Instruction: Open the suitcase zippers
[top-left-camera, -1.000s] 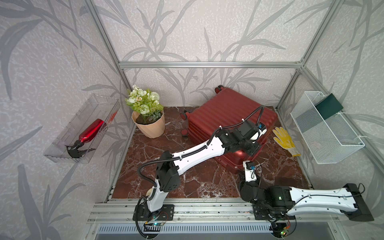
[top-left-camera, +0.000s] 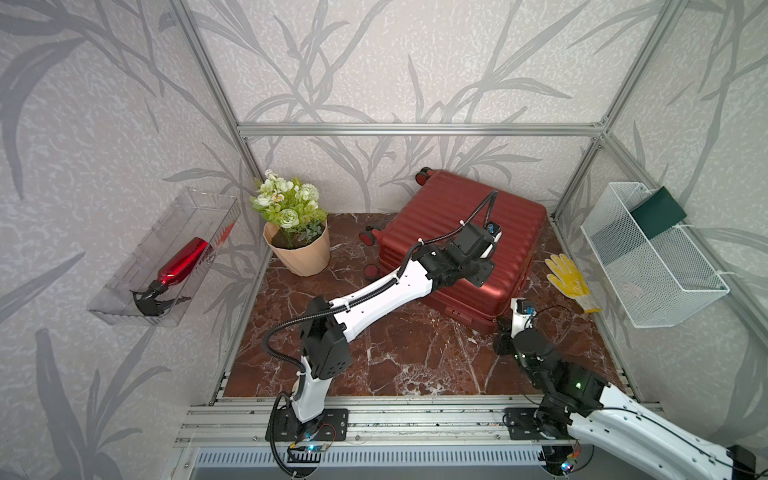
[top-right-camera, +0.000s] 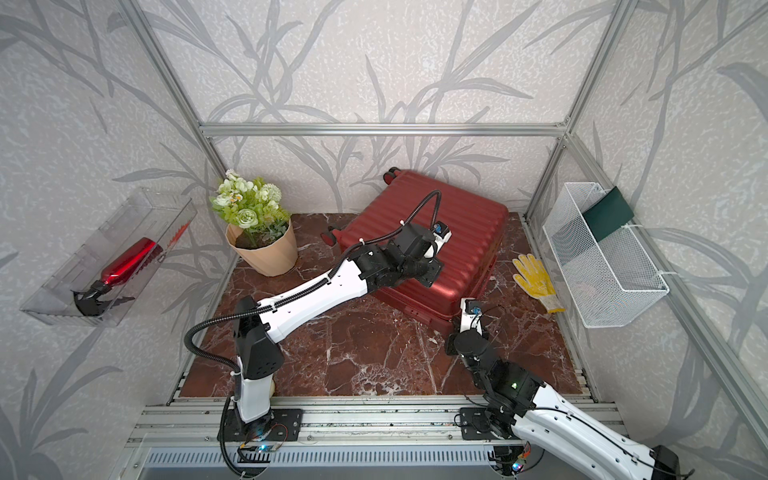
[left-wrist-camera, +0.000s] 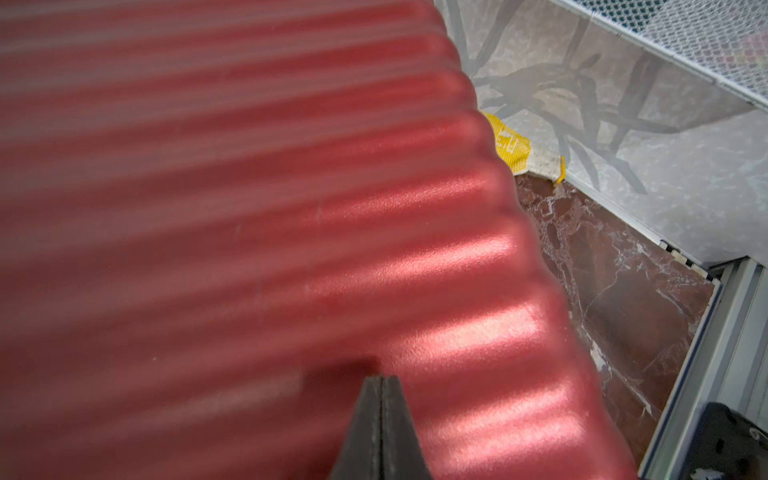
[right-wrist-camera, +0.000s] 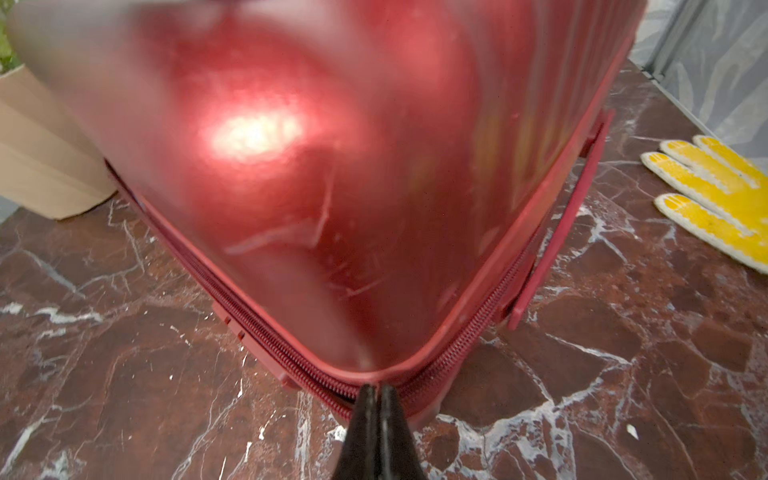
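Note:
A red ribbed suitcase (top-left-camera: 448, 208) lies flat at the back of the marble table. My left gripper is shut over its top shell near the right edge, nothing visible between the fingers. In the right wrist view the zipper (right-wrist-camera: 264, 336) runs round the suitcase's near corner, with a long red strap or handle (right-wrist-camera: 560, 232) on the right side. My right gripper is shut at that corner, fingertips against or just in front of the zipper band; whether any pull is between them I cannot tell.
A flower pot (top-left-camera: 296, 252) stands back left. A yellow glove (top-left-camera: 568, 280) lies right of the suitcase. A wire basket (top-left-camera: 648, 272) and a clear bin (top-left-camera: 168, 256) are on the side walls. The table's front left is clear.
My left arm has moved left and back over the suitcase. My right gripper has moved right and up toward the back, its arm swinging round. The suitcase has turned slightly counterclockwise.

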